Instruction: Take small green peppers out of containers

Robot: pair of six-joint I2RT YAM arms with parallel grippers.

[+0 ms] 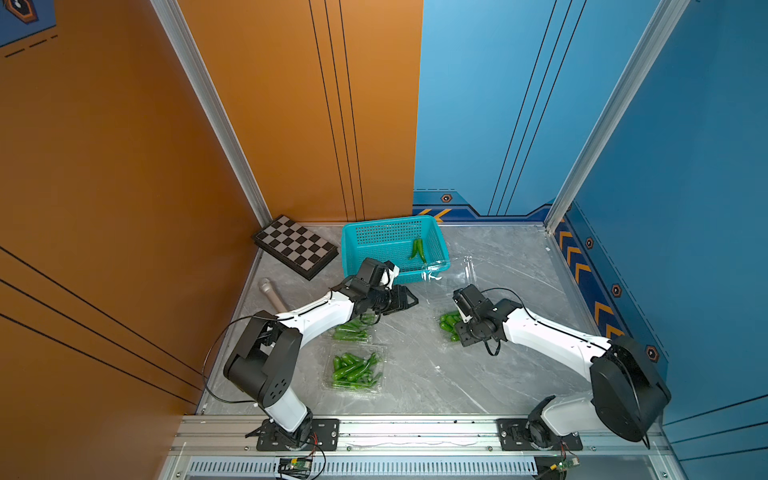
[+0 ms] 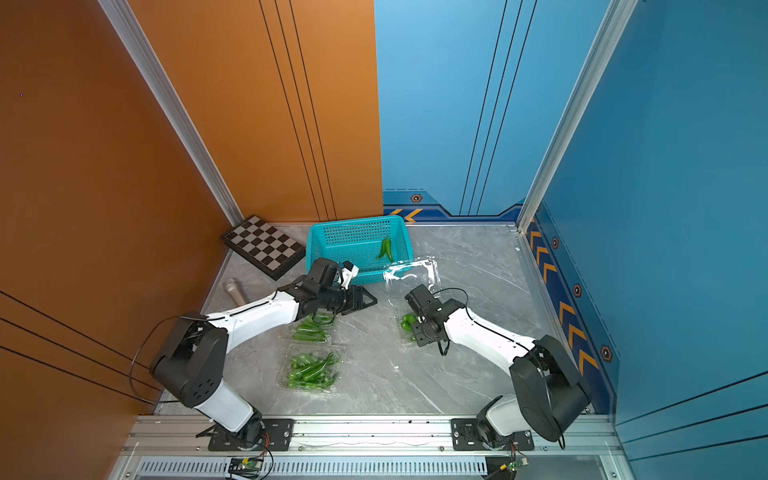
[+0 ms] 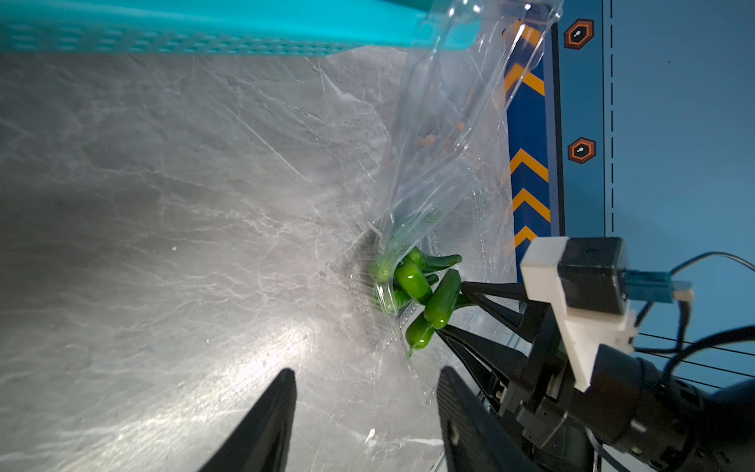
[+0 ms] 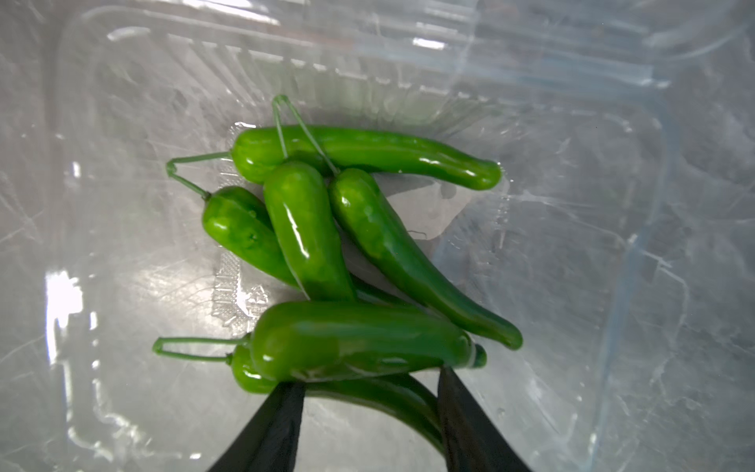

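Note:
Several small green peppers lie in a clear plastic container whose lid stands raised toward the basket in the left wrist view. My right gripper is low over it, open, its fingertips beside a larger pepper (image 4: pixel 354 338) on top of the pile; whether they touch it is unclear. In the left wrist view that pepper (image 3: pixel 442 300) appears between the right gripper's tips. My left gripper stands open and empty above bare table. Two peppers (image 1: pixel 417 249) are inside the turquoise basket (image 1: pixel 396 233) at the back.
Two more clear containers with peppers (image 1: pixel 354 369) (image 1: pixel 350 331) sit at the left front, the rear one partly under the left arm. A chessboard (image 1: pixel 296 246) and a pale cylindrical object (image 1: pixel 272 294) lie at the left. Table at the right back is clear.

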